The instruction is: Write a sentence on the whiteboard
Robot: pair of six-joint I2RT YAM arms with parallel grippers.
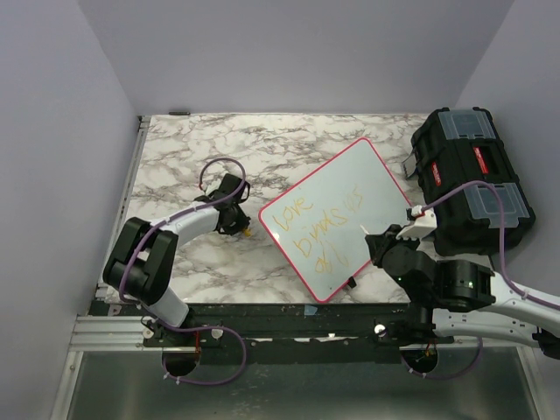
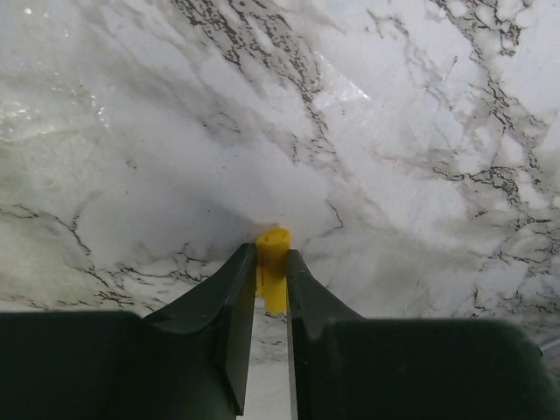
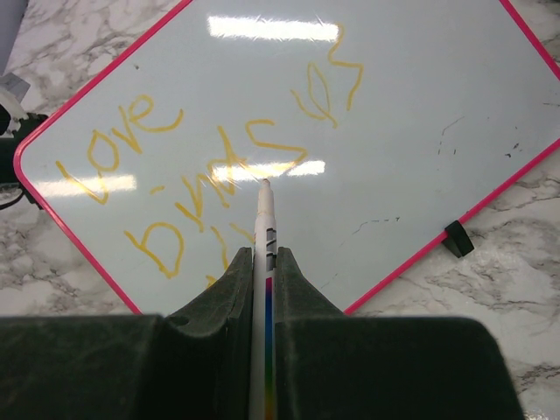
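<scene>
The whiteboard (image 1: 337, 219), white with a pink rim, lies tilted on the marble table. Yellow handwriting covers much of it; the top line reads "love". My right gripper is shut on a white marker (image 3: 265, 214) with a rainbow stripe, whose tip points at the board; contact with the surface cannot be told. Left of the board, my left gripper is down at a small yellow cap (image 2: 275, 262) on the marble. Its fingers stand close on both sides of the cap, and whether they grip it is unclear.
Beyond the right arm stands a black toolbox (image 1: 472, 175) at the table's right side. A small black clip (image 3: 457, 238) sits on the board's lower edge. Bare marble (image 1: 254, 144) lies behind the board and around the left gripper.
</scene>
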